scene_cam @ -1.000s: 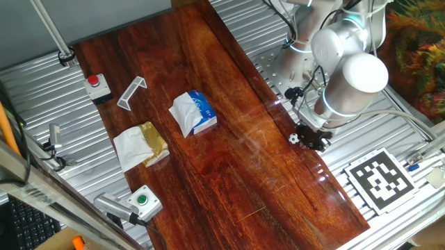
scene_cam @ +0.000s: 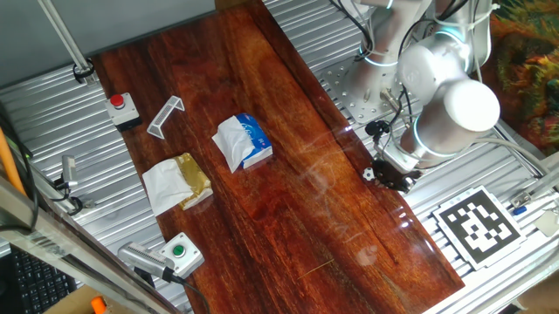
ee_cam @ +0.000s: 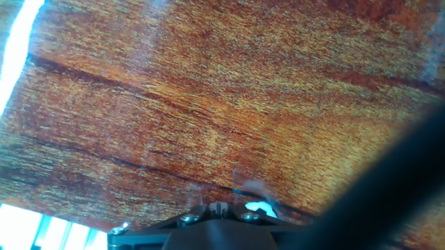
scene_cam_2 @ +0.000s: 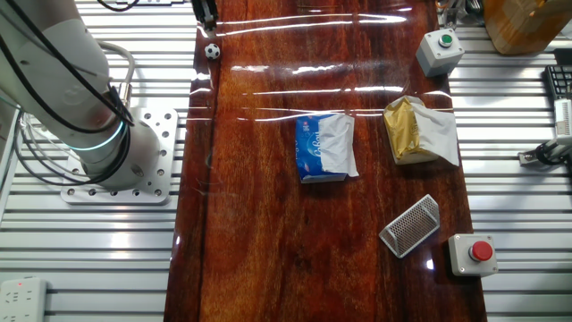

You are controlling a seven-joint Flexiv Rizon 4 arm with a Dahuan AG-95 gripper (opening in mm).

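Note:
A small black-and-white ball [scene_cam_2: 212,51] lies on the wooden table near its robot-side edge; in exterior view 1 the ball [scene_cam: 369,174] is just left of my gripper [scene_cam: 393,178]. The dark gripper [scene_cam_2: 206,16] is cut off by the top edge in exterior view 2, beyond the ball and apart from it. Along the bottom of the wrist view, the gripper looks shut, its tips together and nothing visible between them. Part of a white thing, likely the ball [ee_cam: 261,207], peeks out just right of the tips.
A blue tissue pack [scene_cam_2: 310,148] lies mid-table, with a gold tissue pack [scene_cam_2: 404,132] beyond it. A white perforated holder [scene_cam_2: 411,226], a red-button box [scene_cam_2: 472,256] and a green-button box [scene_cam_2: 440,52] line the far side. Bare wood [scene_cam: 323,235] surrounds them.
The arm's upper links have swung slightly right and down in exterior view 1, and the gripper has turned a little near the ball. The ball and the other objects stay put.

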